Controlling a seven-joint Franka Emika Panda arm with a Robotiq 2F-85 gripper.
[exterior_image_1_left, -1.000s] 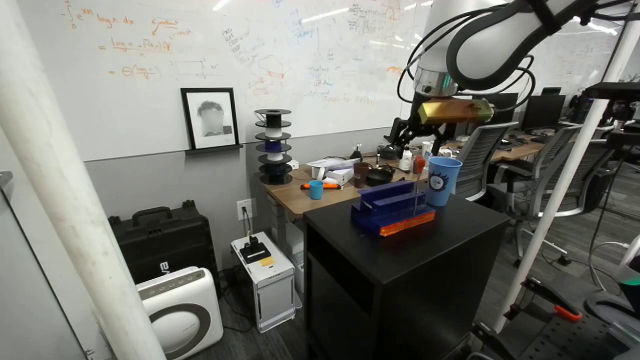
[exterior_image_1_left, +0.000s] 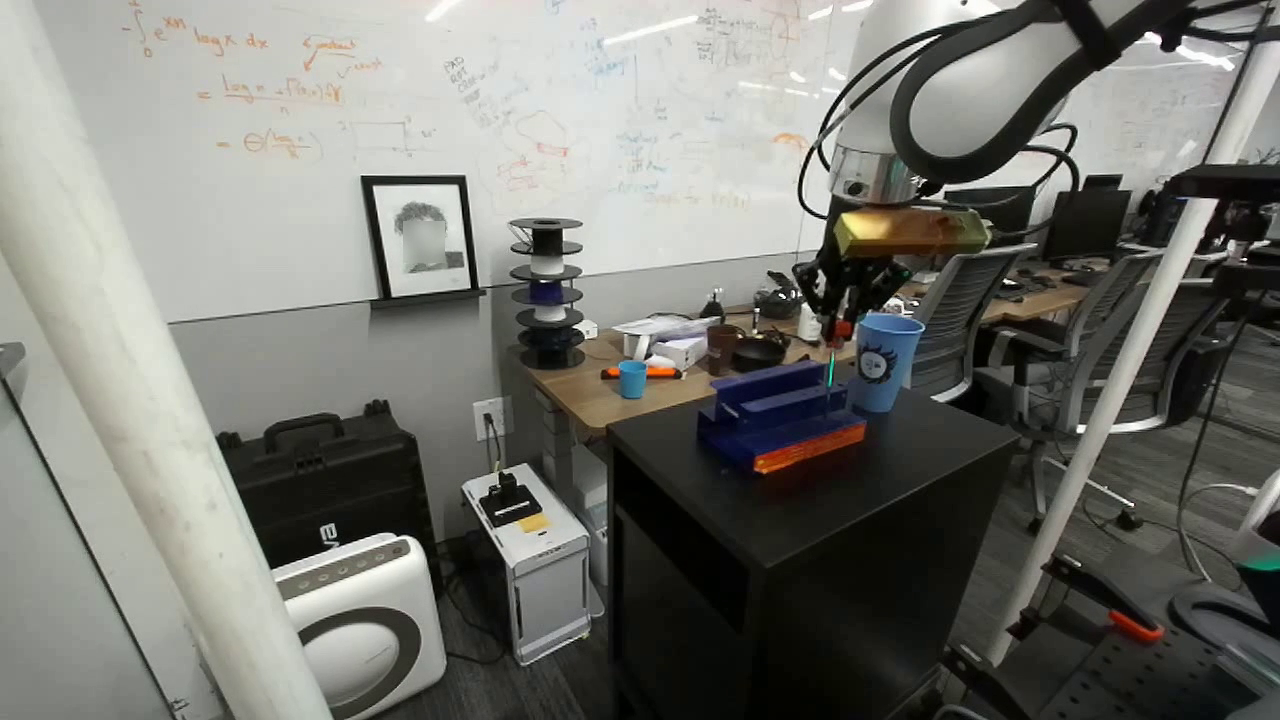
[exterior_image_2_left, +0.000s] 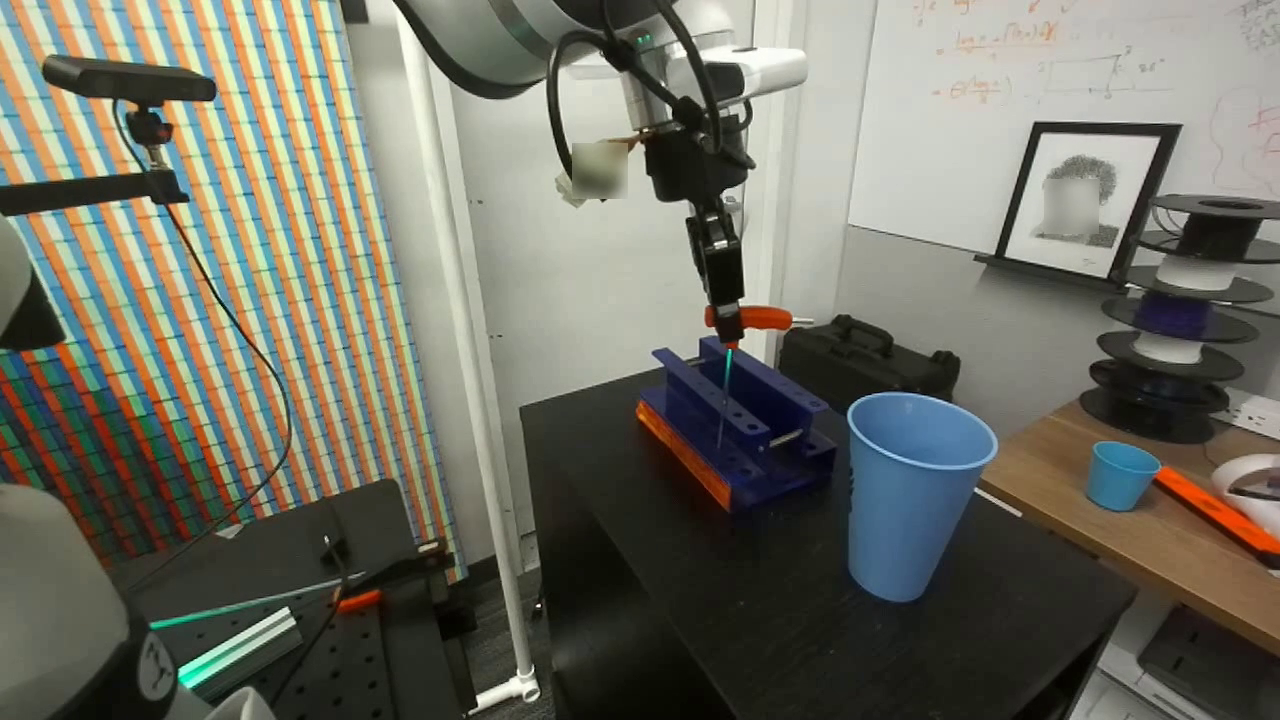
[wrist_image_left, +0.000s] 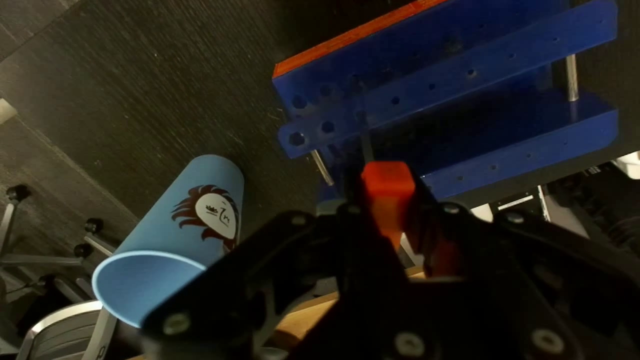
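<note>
A T-shaped hex key with an orange-red handle (exterior_image_2_left: 764, 318) stands upright, its thin shaft (exterior_image_2_left: 726, 382) reaching down into the blue rack (exterior_image_2_left: 750, 414). The rack has rows of holes and an orange strip along one side. My gripper (exterior_image_2_left: 728, 330) is shut on the handle from above; in exterior view 1 the gripper (exterior_image_1_left: 843, 318) covers most of it. From the wrist, the handle (wrist_image_left: 388, 180) shows between the dark fingers of my gripper. How deep the shaft sits in its hole cannot be told.
A blue cup (exterior_image_2_left: 914, 492) stands upright near the rack on the black cabinet top (exterior_image_1_left: 780, 510). The cabinet's front part is clear. Behind it, a wooden desk (exterior_image_1_left: 576, 390) holds a small blue cup (exterior_image_1_left: 632, 379) and various items.
The gripper's fingers, spread wide above the handle a second ago, have come down and shut on it. The rack and hex key have shifted slightly left in exterior view 1.
</note>
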